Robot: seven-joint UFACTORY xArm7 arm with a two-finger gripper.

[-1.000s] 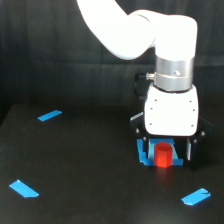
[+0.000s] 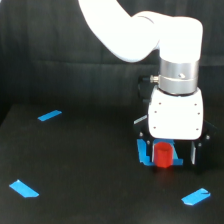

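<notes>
A small red object (image 2: 163, 155), cup-like or cylindrical, stands on the black table below my gripper (image 2: 170, 150). Around and behind it, a blue patch (image 2: 145, 157) lies on the surface. The gripper points straight down, with its dark fingers spread wide, one on each side of the red object. They appear open and clear of its sides, though contact is hard to judge at this size. The white wrist body hides whatever lies directly behind it.
Blue tape strips lie at the far left (image 2: 50, 115), near left (image 2: 24, 188) and near right (image 2: 196, 197). The table's left and middle are otherwise bare. A dark curtain (image 2: 60, 60) hangs behind.
My gripper has come down a little and slightly to the right, bringing its fingers lower beside the red object. The red object and the tape look unmoved.
</notes>
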